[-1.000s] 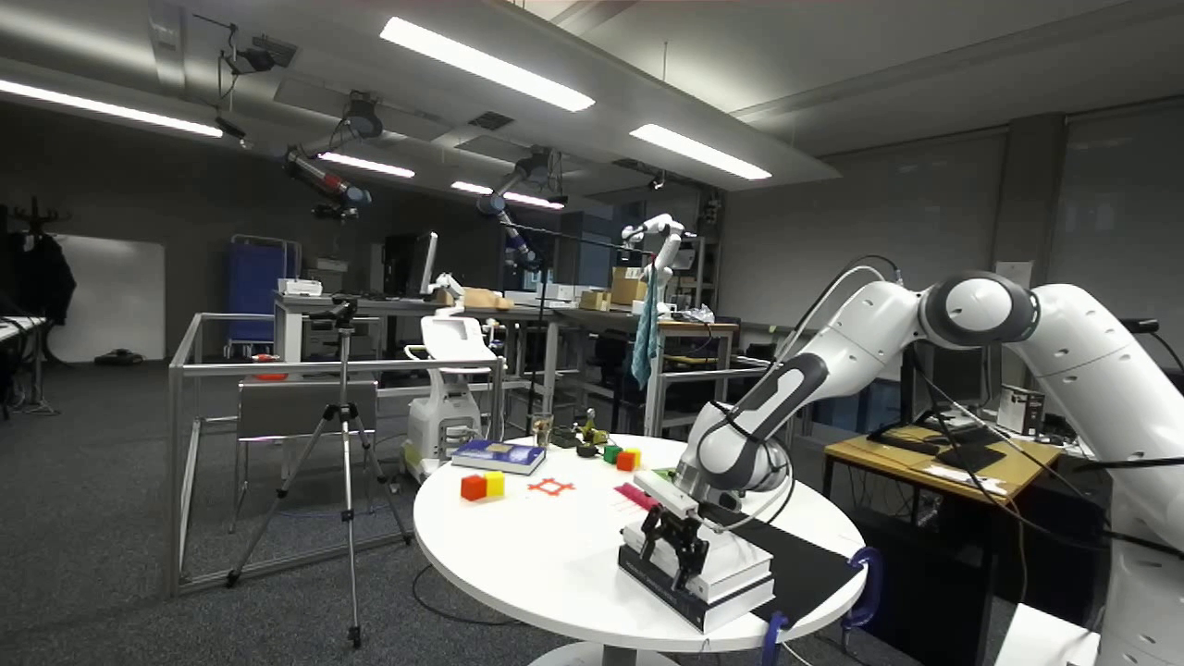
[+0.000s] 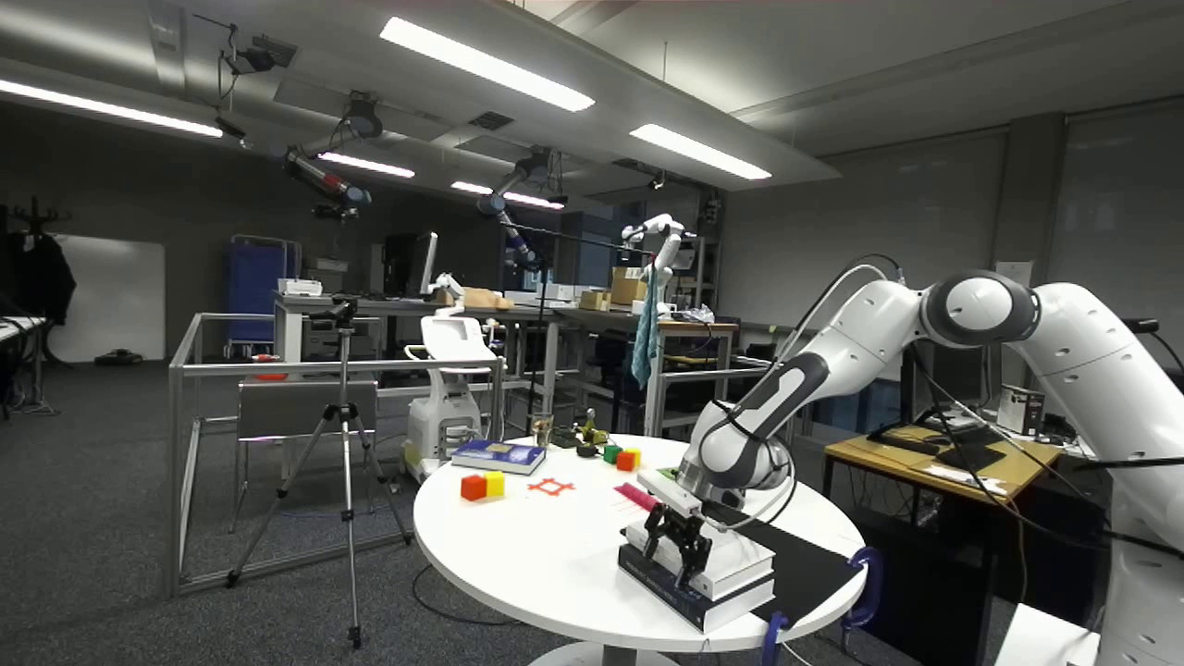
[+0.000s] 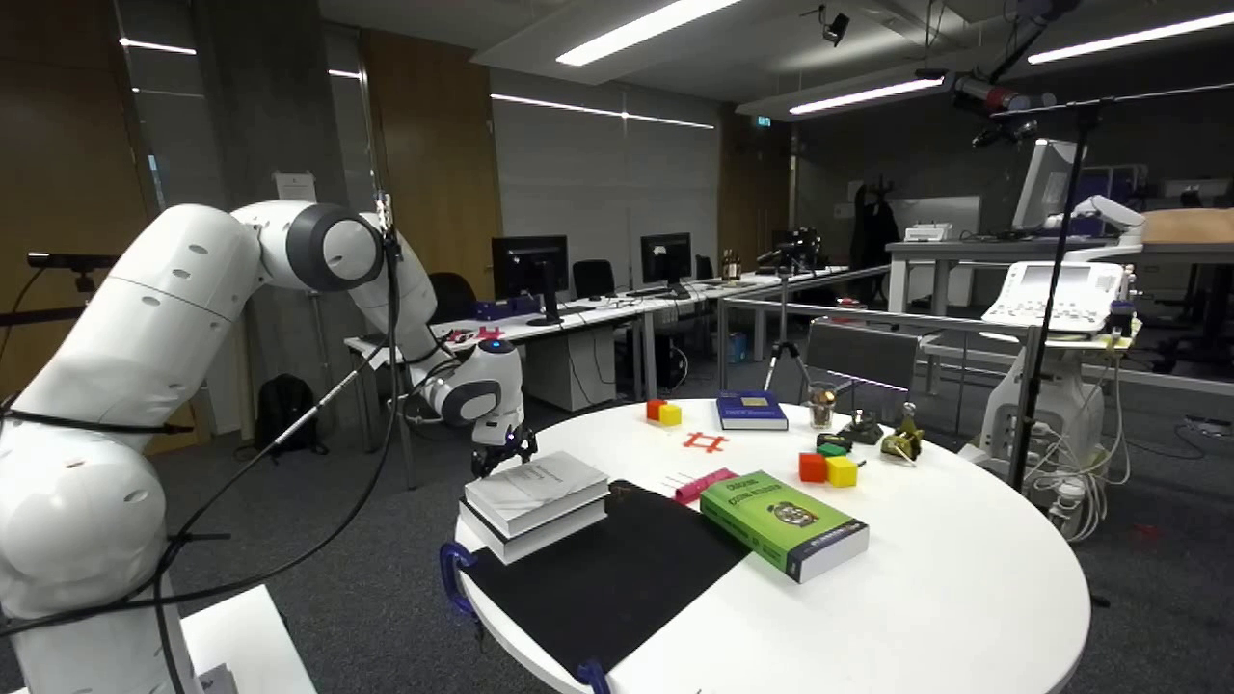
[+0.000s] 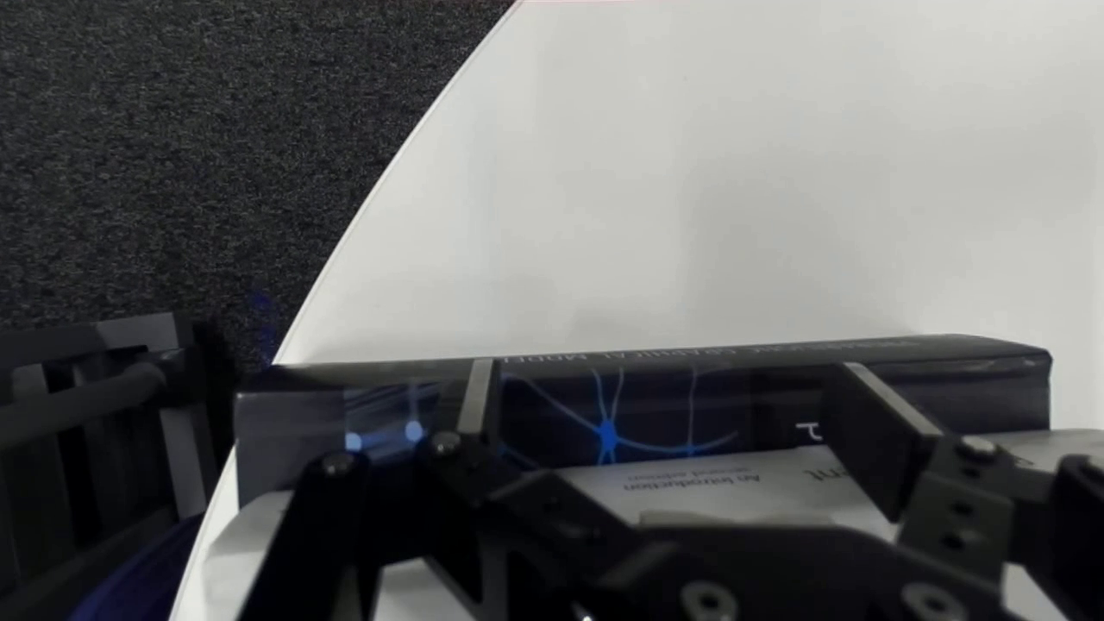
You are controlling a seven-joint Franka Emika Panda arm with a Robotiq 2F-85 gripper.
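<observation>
A white-covered book point(image 3: 535, 490) lies flat on top of a thick dark book point(image 2: 688, 594) near the table's edge. My gripper point(image 2: 674, 561) is at the spine side of this stack, its fingers pointing down at the books. In the wrist view the two fingers point(image 4: 867, 435) stand wide apart, in front of the dark spine with its blue neuron pattern. Between them only book surface shows, and neither book appears gripped. The white cover is partly hidden behind the gripper's black body in that view.
A black mat point(image 3: 625, 573) lies beside the stack, with a green book point(image 3: 787, 520) past it. Farther off are a blue book point(image 3: 751, 410), coloured cubes point(image 3: 827, 467) and a red frame point(image 3: 705, 441). Blue clamps point(image 3: 456, 576) grip the table edge. White table point(image 2: 533, 544) lies bare before the spines.
My gripper has shifted very slightly at the book stack. The books look unmoved.
</observation>
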